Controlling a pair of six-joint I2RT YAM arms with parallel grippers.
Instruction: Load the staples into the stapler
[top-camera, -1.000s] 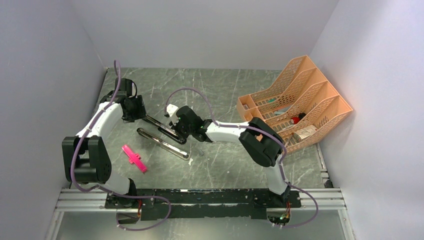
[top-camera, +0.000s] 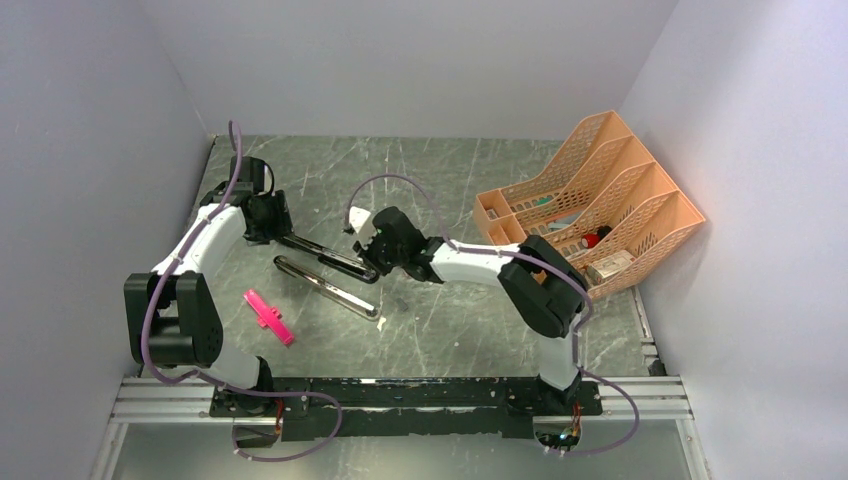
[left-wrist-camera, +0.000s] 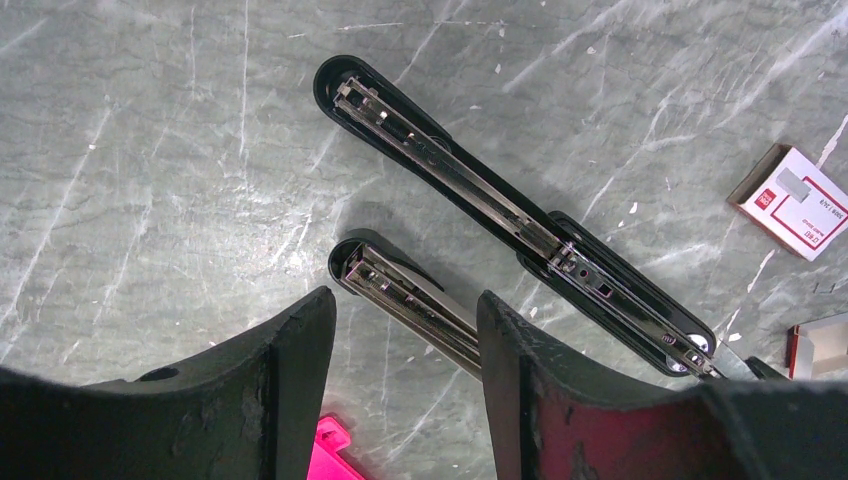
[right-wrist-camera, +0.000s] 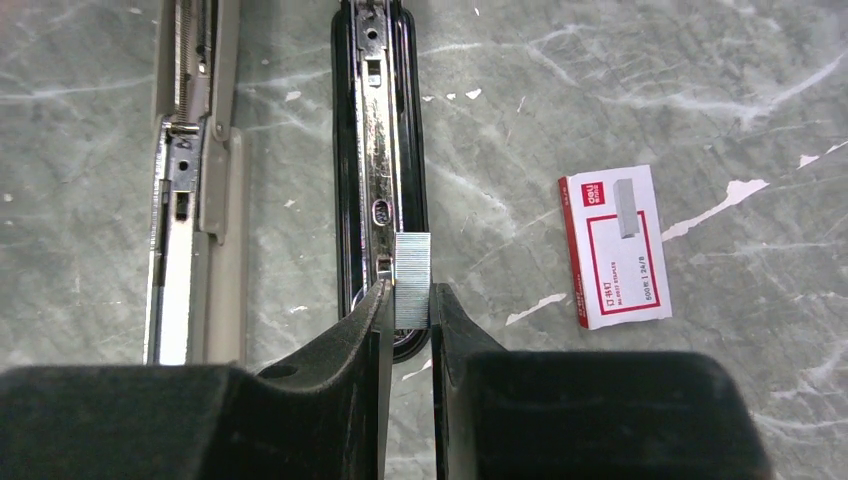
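Note:
A black stapler (top-camera: 325, 258) lies opened out flat, its metal rail (right-wrist-camera: 376, 150) bare in the right wrist view. A small grey strip of staples (right-wrist-camera: 412, 265) is pinched between the fingertips of my right gripper, over the stapler's rounded end and along the right side of the rail. I cannot tell whether the strip touches the rail. My left gripper is open and empty, at the stapler's far left end in the top view. Beyond its fingers, the left wrist view shows the black stapler (left-wrist-camera: 440, 165) lengthwise.
A second, greyish stapler (top-camera: 325, 288) lies opened out nearby. Closer to the front is a pink tool (top-camera: 268, 317). A white-and-red staple box (right-wrist-camera: 617, 248) rests beside the black stapler. An orange organizer (top-camera: 600, 200) stands at the right. The table's front middle is clear.
My right gripper has moved slightly to the right, and the black stapler's near end has shifted slightly right too. The left arm stays still.

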